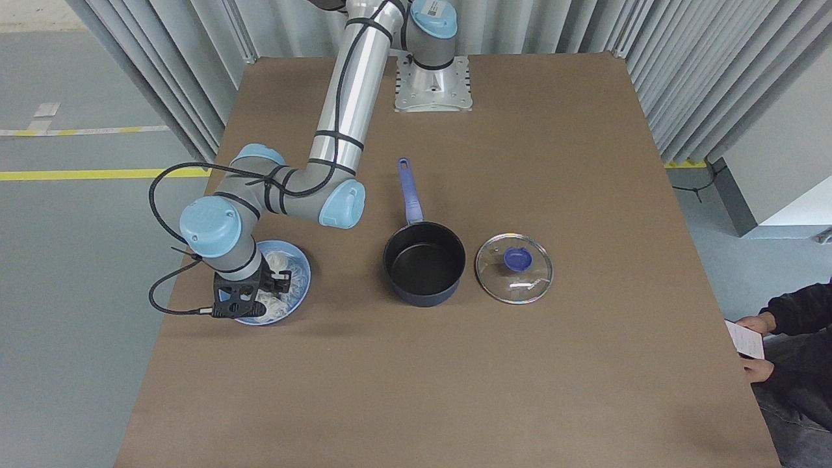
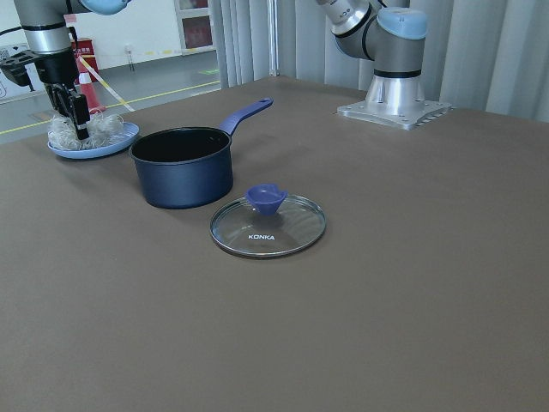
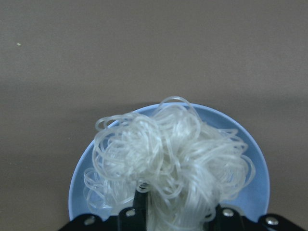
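My gripper is down in a heap of white translucent noodles (image 3: 163, 163) on a blue plate (image 3: 255, 192), noodles lying between and over its dark fingers; whether it is closed on them is hidden. The front view shows it over the plate (image 1: 300, 300), left of a dark saucepan (image 1: 424, 265) with a purple handle (image 1: 409, 191). A glass lid (image 1: 499, 277) with a blue knob lies right of the pan. In the left view the fingers reach into the noodles behind the pan (image 2: 180, 180).
The brown table (image 1: 468, 374) is clear in front and at the right. The robot's base (image 1: 433, 93) stands at the back. A person holding a white paper (image 1: 745, 340) is at the right edge.
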